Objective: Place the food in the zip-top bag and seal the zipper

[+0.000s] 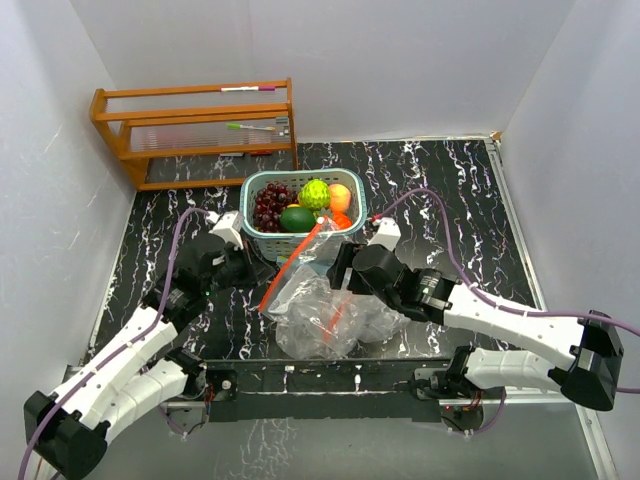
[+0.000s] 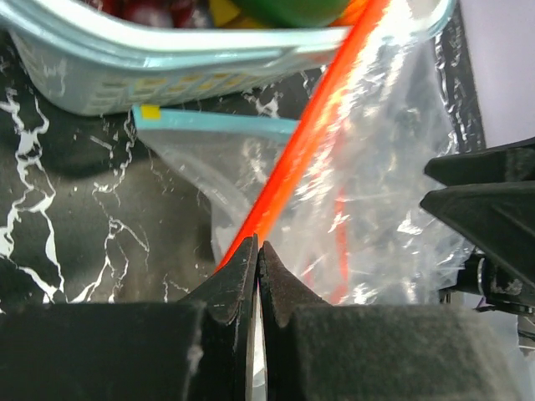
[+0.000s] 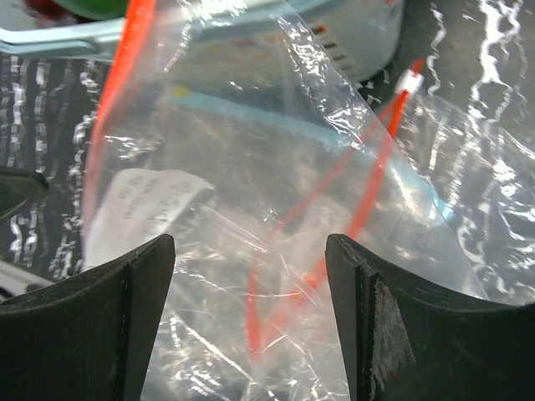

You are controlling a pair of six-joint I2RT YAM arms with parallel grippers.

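Observation:
A clear zip bag (image 1: 320, 310) with a red zipper (image 2: 292, 159) lies in front of the fruit basket, its top edge reaching the basket rim. My left gripper is shut, fingertips at the red zipper strip; nothing clearly shows between them. My right gripper stands part open over the bag's plastic. The basket (image 1: 255, 230) holds grapes (image 1: 270, 205), an avocado (image 1: 297, 220), a green textured fruit (image 1: 314, 194), a peach (image 1: 340, 197) and orange-red produce (image 1: 340, 220).
A wooden rack (image 1: 120, 140) with markers stands at the back left. Marble-patterned table surface is free at the back right and at the left beside my left arm. Walls close in on both sides.

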